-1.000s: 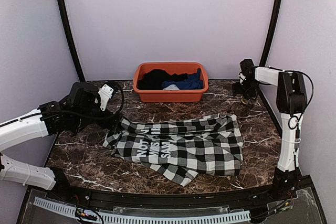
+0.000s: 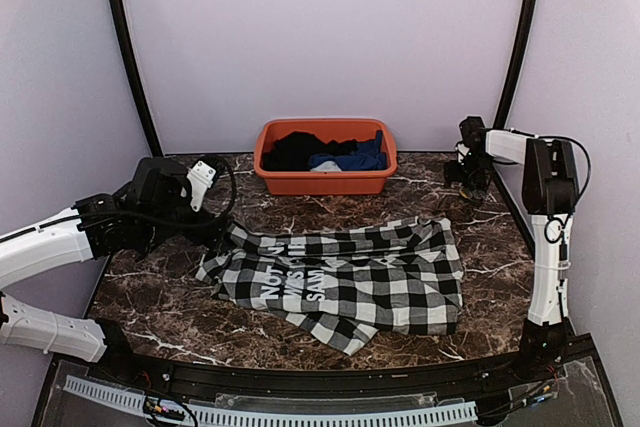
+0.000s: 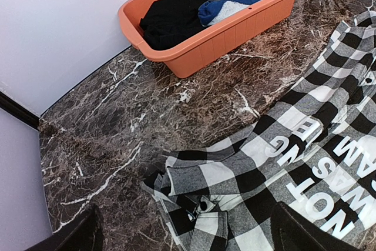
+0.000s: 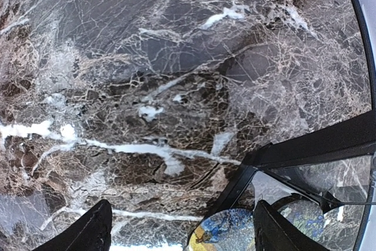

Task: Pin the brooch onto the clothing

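Black-and-white checked clothing [image 2: 370,297] with white lettering lies spread across the front middle of the marble table. My left gripper [image 2: 218,227] hangs over its left end; in the left wrist view its open fingers show above the fabric [image 3: 311,192]. At the back right, my right gripper [image 2: 462,172] is low over small round colourful pieces [image 4: 226,232], likely brooches, resting on or by a black-framed clear holder [image 4: 311,139]. Its fingertips stand apart beside the colourful disc, with nothing seen held between them.
An orange bin [image 2: 325,182] of dark and blue clothes stands at the back middle. Walls border the back and sides. Bare marble [image 2: 420,197] lies between the bin and the right gripper.
The right arm and gripper have shifted very slightly down. The left arm and the clothing are unchanged.
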